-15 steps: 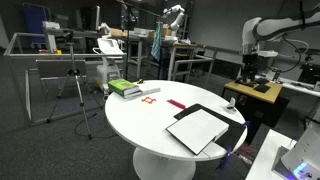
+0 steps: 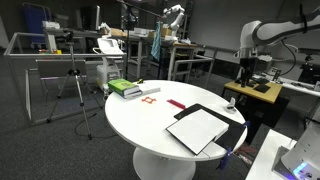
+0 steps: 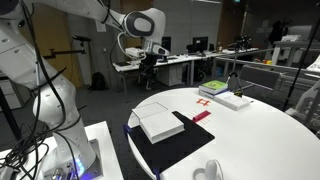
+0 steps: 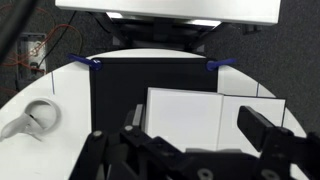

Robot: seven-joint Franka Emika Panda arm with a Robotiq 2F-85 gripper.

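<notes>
A white box-like thing [image 2: 198, 129], perhaps an open book or a lidded box, lies on a black mat [image 2: 222, 112] on the round white table. From the other side, the white thing [image 3: 158, 122] shows a raised panel on top. In the wrist view it [image 4: 183, 118] has two white panels with a line between them. My gripper is open above it, fingers wide apart and apart from the table. From outside, the gripper [image 3: 148, 74] hangs high over the table's edge.
A white hand controller with a ring [image 4: 40, 117] stands beside the mat. Blue clamps [image 4: 226, 63] sit at the mat's edge. Across the table are a red object [image 2: 177, 103], an orange piece [image 2: 150, 99] and a green-topped stack [image 2: 124, 88]. The table's middle [image 2: 150, 118] is clear.
The arm has shifted slightly to the left in exterior view 1. The white thing and the other objects on the table have not moved.
</notes>
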